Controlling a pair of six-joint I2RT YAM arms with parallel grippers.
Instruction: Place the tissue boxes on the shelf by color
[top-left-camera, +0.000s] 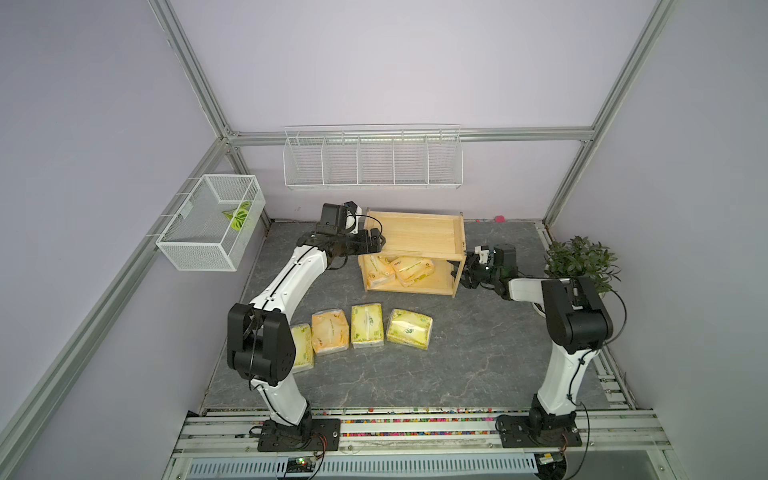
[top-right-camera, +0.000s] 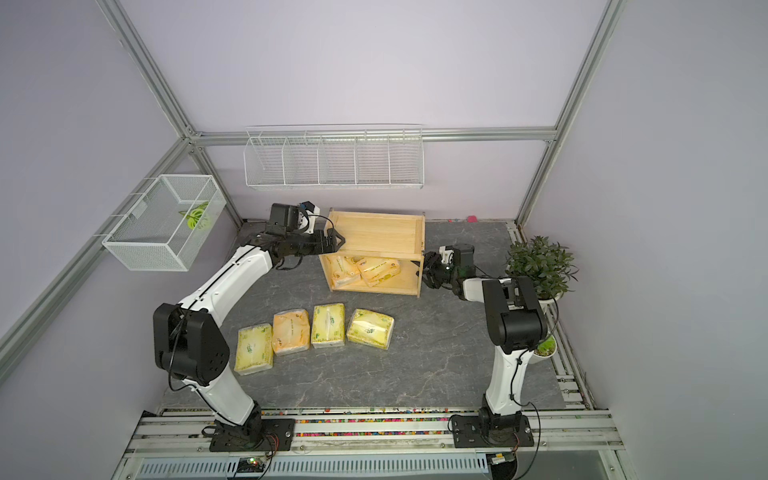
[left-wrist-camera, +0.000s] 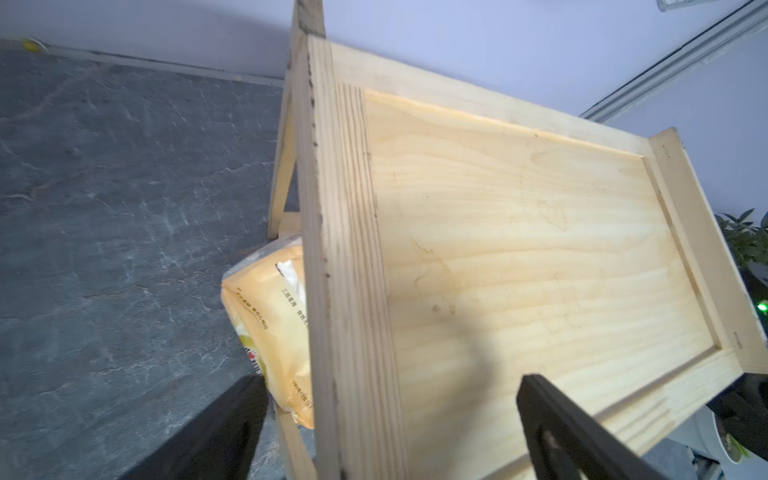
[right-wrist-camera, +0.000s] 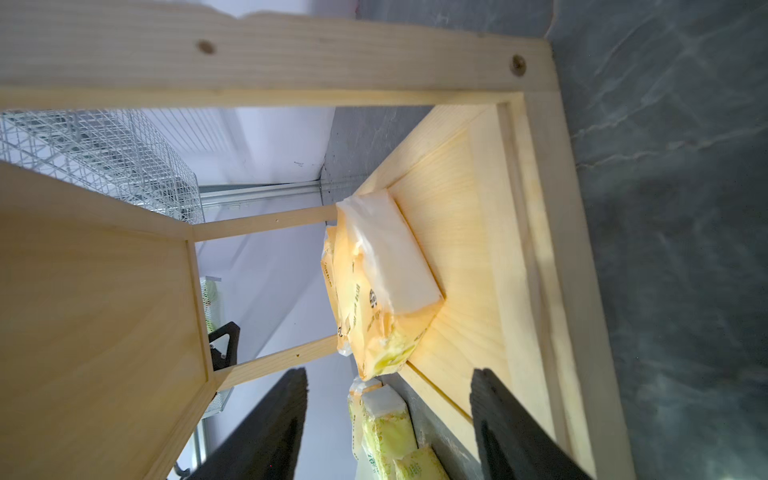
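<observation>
The two-level wooden shelf (top-left-camera: 416, 232) stands at the back of the table, its upper board bare. Two orange tissue packs lie on the lower board toward the left: one (top-left-camera: 377, 270) near the left end, and a second pack (top-left-camera: 413, 270) angled against it. In front lie an orange pack (top-left-camera: 330, 331) and yellow packs (top-left-camera: 367, 325). My left gripper is open over the shelf's upper left end, empty. At the right end opening, my right gripper is open, with the angled orange pack ahead of its fingers, apart from them.
White wire baskets (top-left-camera: 372, 160) hang on the back wall, and another basket (top-left-camera: 209, 224) hangs at the left. A potted plant (top-right-camera: 541, 268) stands on the right beside the right arm. The front right of the table is clear.
</observation>
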